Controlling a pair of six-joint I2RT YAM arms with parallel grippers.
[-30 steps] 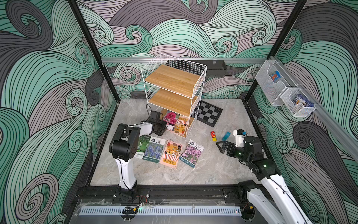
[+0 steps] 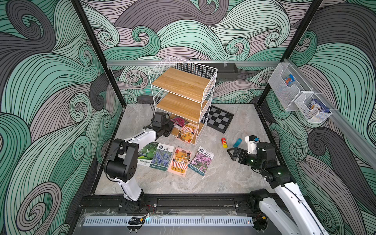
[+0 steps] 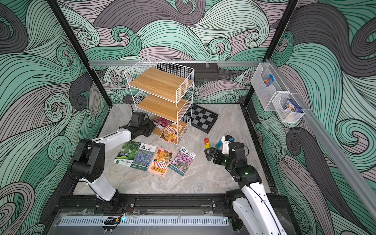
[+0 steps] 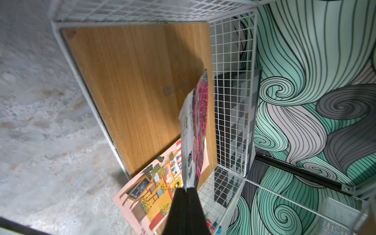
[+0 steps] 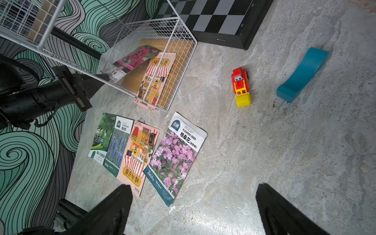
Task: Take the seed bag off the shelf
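On the bottom board of the white wire shelf point(image 2: 182, 103), a seed bag with pink flowers point(image 4: 200, 117) stands tilted up on edge. One end of this bag is pinched in my left gripper, whose fingers are closed together; the right wrist view also shows the bag point(image 5: 137, 58) slanting up toward that gripper. Beneath it lies an orange seed bag point(image 4: 156, 186), flat and overhanging the board's front edge. Over the table at the right, my right gripper is open, with only tabletop between its fingers.
Several seed bags lie in front of the shelf, including a pink-flower one point(image 5: 176, 156) and an orange one point(image 5: 137, 152). A toy bulldozer point(image 5: 240, 86), a teal curved piece point(image 5: 303, 74) and a chessboard point(image 2: 219, 118) are to the right. Bare table lies front right.
My left gripper has shifted slightly left and up beside the shelf. The pink-flower bag has gone from lying face up to tilted, with its gripped end raised. The right arm stays still.
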